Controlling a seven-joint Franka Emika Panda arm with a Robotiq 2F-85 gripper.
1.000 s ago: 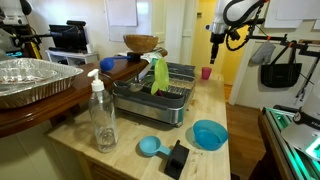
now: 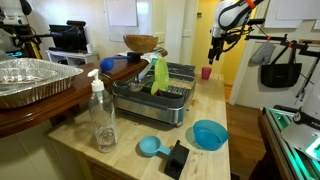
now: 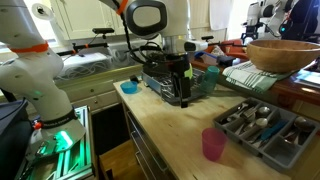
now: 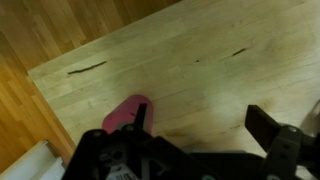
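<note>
My open gripper hangs over the wooden counter, its fingers wide apart and nothing between them. Below it, toward the lower left of the wrist view, a pink cup [image 4: 130, 112] stands partly hidden by one finger. In the second exterior view the same pink cup [image 3: 213, 143] stands upright on the counter, in front of the cutlery tray. There my gripper [image 3: 183, 107] is above the counter, on the cup's left and apart from it. The first exterior view has the cup [image 2: 206, 73] small, at the far end.
A grey cutlery tray [image 3: 228, 124] lies beside the cup. Along the counter stand a dish rack [image 2: 165, 105], a blue bowl [image 2: 210, 135], a blue cup with a handle [image 2: 150, 146] and a soap bottle [image 2: 102, 120]. Bare wood lies around the cup's near side.
At the far end, the arm has shifted slightly to the left in the first exterior view, toward the cup. The objects on the counter have stayed put.
</note>
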